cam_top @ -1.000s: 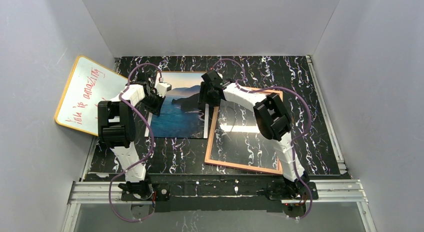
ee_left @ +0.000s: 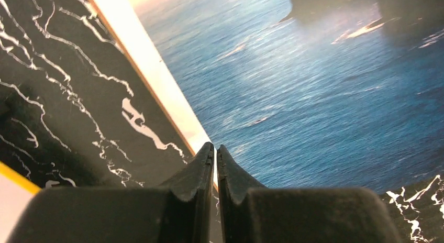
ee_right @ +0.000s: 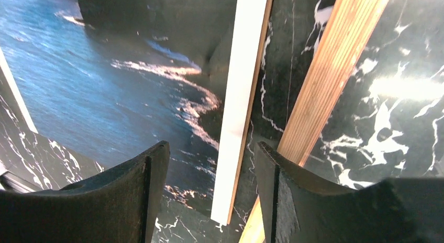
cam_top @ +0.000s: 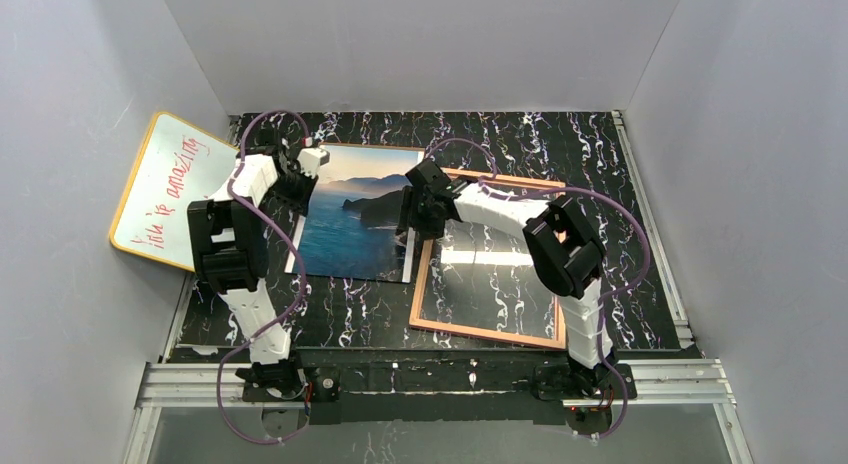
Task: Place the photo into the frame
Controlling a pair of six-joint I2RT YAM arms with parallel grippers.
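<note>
The photo (cam_top: 345,229), a sea view with white side strips, lies flat on the dark marbled table. To its right lies the wooden frame (cam_top: 487,335), partly overlapped by my right arm in the top view. Over the photo's left edge, the left gripper is shut, its tips together above the white strip and nothing visible between them. My right gripper stands part open above the photo's right side. In the right wrist view, the right white strip (ee_right: 238,101) runs between its fingers; no contact is evident. A narrow table gap separates photo and frame there.
A whiteboard (cam_top: 172,189) with red writing leans at the left wall. Bare table (cam_top: 335,314) shows in front of the photo, with more free room right of the frame. Inside the frame, marbling and a bright reflection show.
The photo has turned slightly clockwise. My left gripper has moved left, off the photo's interior to its edge. My right gripper went toward the front.
</note>
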